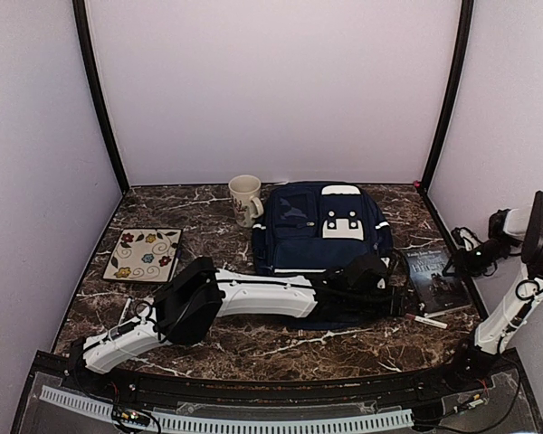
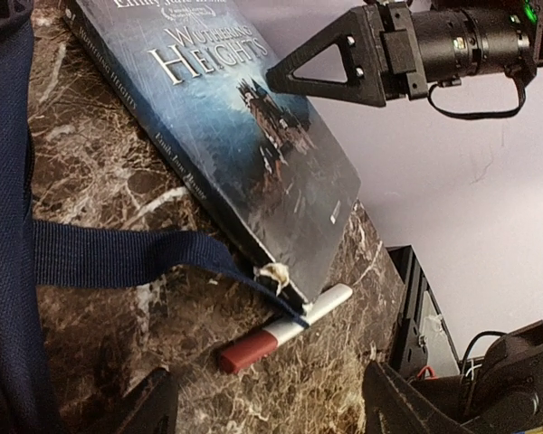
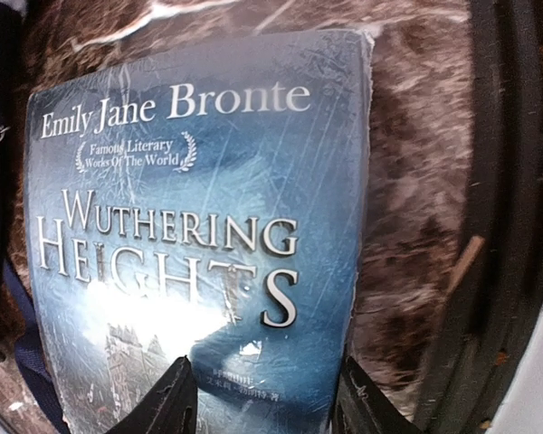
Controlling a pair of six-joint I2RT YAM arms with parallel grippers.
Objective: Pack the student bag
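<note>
The navy backpack [image 1: 321, 217] lies on the marbled table. To its right is the book Wuthering Heights [image 1: 436, 282], face up. Just below the book's lower edge, a white marker with a red cap [image 2: 285, 328] rests on the table, the bag's strap [image 2: 136, 256] reaching across to it. My left gripper hovers near the marker, open and empty, its fingers on either side of the view. My right gripper is partly open over the book's cover; in the left wrist view one of its fingers [image 2: 330, 77] overlaps the book's far side.
A mug [image 1: 245, 199] stands behind the bag's left corner. A square flower-patterned item [image 1: 143, 254] lies at the left. My left arm [image 1: 253, 296] stretches across the front of the bag, hiding part of it. The side wall rises close to the book's right.
</note>
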